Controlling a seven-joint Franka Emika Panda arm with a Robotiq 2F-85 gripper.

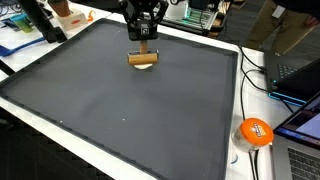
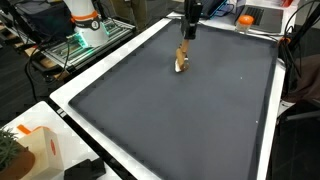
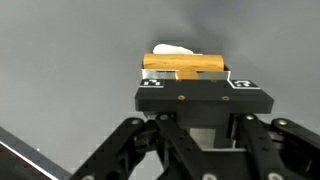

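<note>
My gripper [image 1: 143, 34] is shut on the handle of a wooden T-shaped tool [image 1: 143, 58], near the back edge of the grey board. The tool's cylindrical head hangs crosswise below the fingers. Just under it is a white piece [image 1: 144, 67], mostly covered by the head in exterior view 1. From above, in the wrist view, the wooden head [image 3: 185, 62] spans between the fingertips, and a bit of the white piece [image 3: 172, 49] shows past it. Whether head and white piece touch, I cannot tell.
The grey board [image 1: 130, 105] is otherwise bare, with wide free room in front. An orange-topped container [image 1: 254, 133] stands to its right, near laptops and cables. Assorted items, including a terracotta pot [image 1: 60, 7], lie beyond the back left.
</note>
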